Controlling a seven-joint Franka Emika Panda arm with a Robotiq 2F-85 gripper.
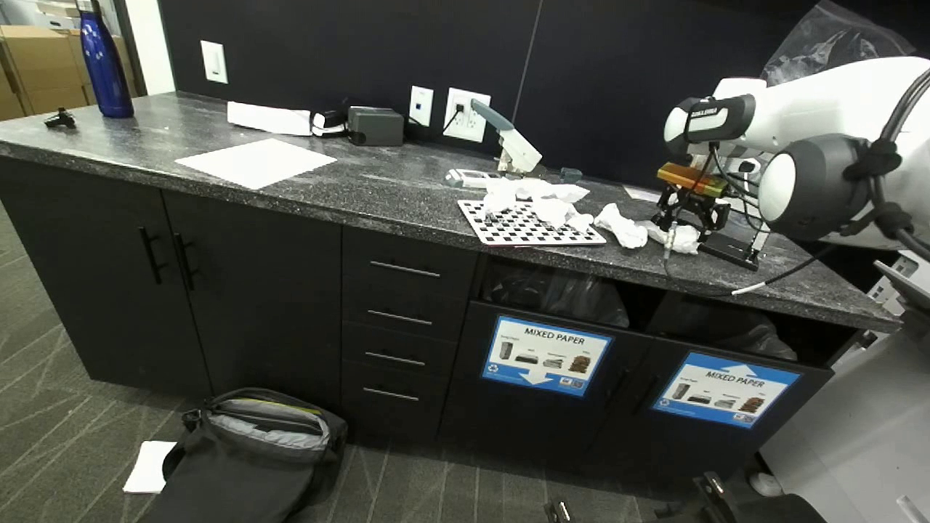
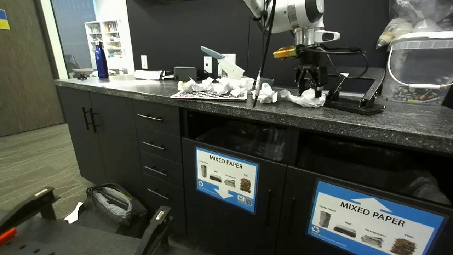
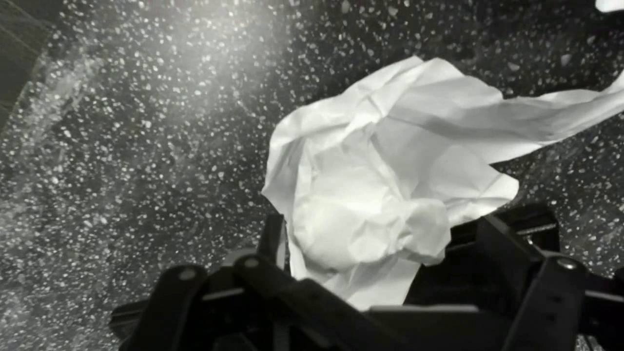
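Observation:
A crumpled white paper (image 3: 374,193) lies on the speckled counter, filling the middle of the wrist view; exterior view 2 also has this paper (image 2: 306,99) under the hand. My gripper is open around its near end, one black finger (image 3: 272,240) to the left and the other (image 3: 506,245) to the right. In exterior view 2 the gripper (image 2: 311,94) points down at counter height, its fingers reaching the paper. From exterior view 1, the paper (image 1: 684,238) shows only partly below the fingers. Whether the pads touch it I cannot tell.
Left of the hand lie another crumpled paper (image 1: 620,225) and a checkered board (image 1: 506,228) with more crumpled paper on it. A black stand (image 2: 354,106) is close on the right, before a clear bucket (image 2: 418,63). Open bin slots (image 1: 558,292) sit below the counter edge.

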